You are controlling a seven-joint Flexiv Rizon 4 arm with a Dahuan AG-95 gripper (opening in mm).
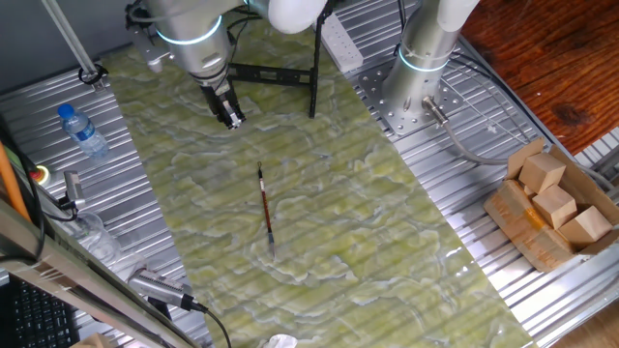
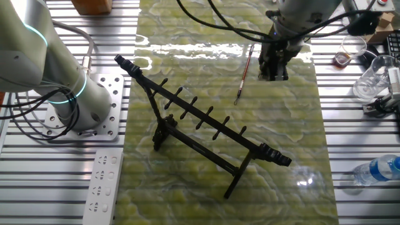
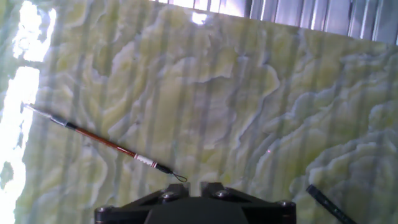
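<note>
A calligraphy brush with a red-brown handle lies flat on the green marbled mat. In the wrist view the brush runs from its pale tip at far left to a hanging loop near the fingertips. My gripper hovers above the mat, off the loop end and apart from it. Only a narrow gap separates its fingertips in the wrist view, and nothing shows between them. A black rack with a row of pegs stands on the mat, its pegs empty; the arm partly covers it in exterior view 1.
At right, a cardboard box holds wooden blocks. A water bottle lies off the mat's left side. The power strip and my arm's base stand beside the rack. Around the brush, the mat is clear.
</note>
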